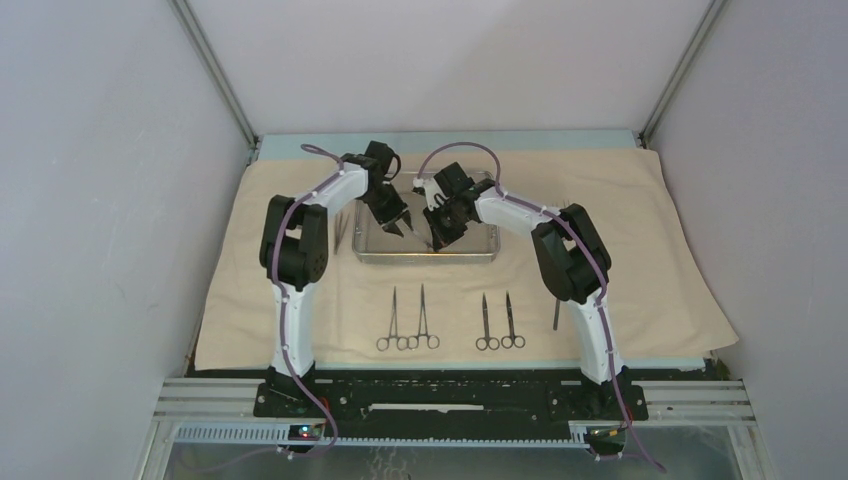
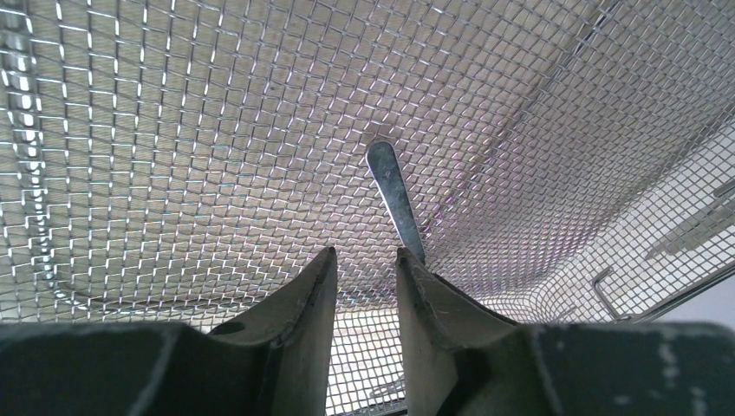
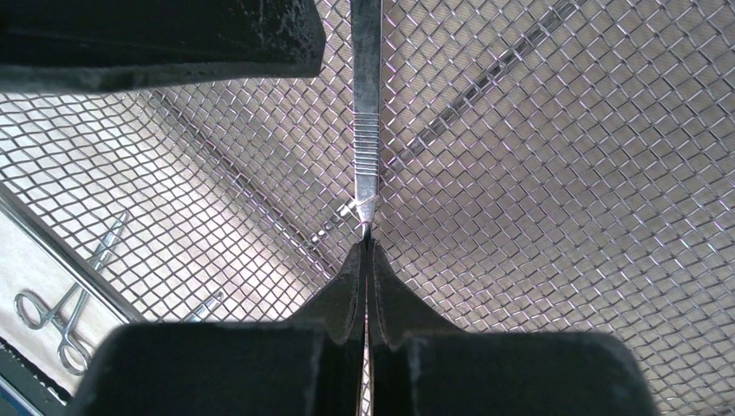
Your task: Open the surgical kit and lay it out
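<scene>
A flat steel scalpel handle (image 3: 367, 95) lies slantwise over the mesh tray (image 1: 425, 258). Its narrow end disappears between the closed fingertips of my right gripper, low in the tray. From the left wrist view, the rounded end of the handle (image 2: 394, 191) shows, its lower part running behind a fingertip. My left gripper is part open above the tray, with nothing visibly clasped between its fingers. One black left finger (image 3: 286, 43) looms beside the handle in the right wrist view.
On the cloth before the tray lie two clamps (image 1: 423, 322) and two pairs of scissors (image 1: 486, 325). A thin tool (image 1: 556, 316) is at the right, and slim instruments (image 1: 340, 232) rest left of the tray. Both grippers are close together within the tray walls.
</scene>
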